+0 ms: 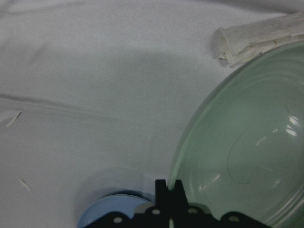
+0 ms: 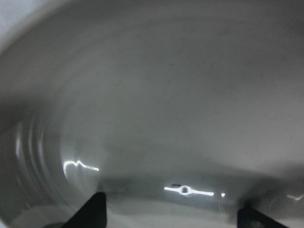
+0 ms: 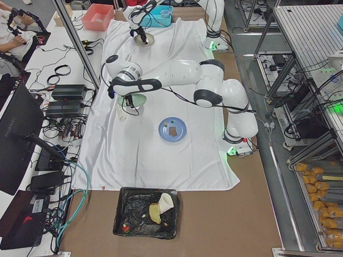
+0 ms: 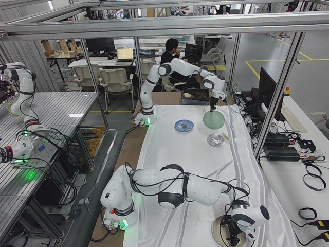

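Observation:
In the left wrist view my left gripper is shut on the rim of a green plate (image 1: 247, 142), beside a folded paper napkin (image 1: 261, 38) on the white cloth. A blue plate (image 3: 171, 136) with small scraps on it sits nearby. My right gripper is open, its fingertips low over the inside of a shiny beige-grey dish (image 2: 166, 104) at the other end of the cloth; whether they touch it is unclear. A silver bowl (image 4: 215, 139) stands near the green plate.
A black-lined bin (image 3: 139, 219) with scraps and a cup sits beyond the cloth's edge. A blue container (image 3: 161, 19) and a red basket (image 3: 98, 19) stand at the far end. The middle of the cloth (image 4: 175, 152) is mostly clear.

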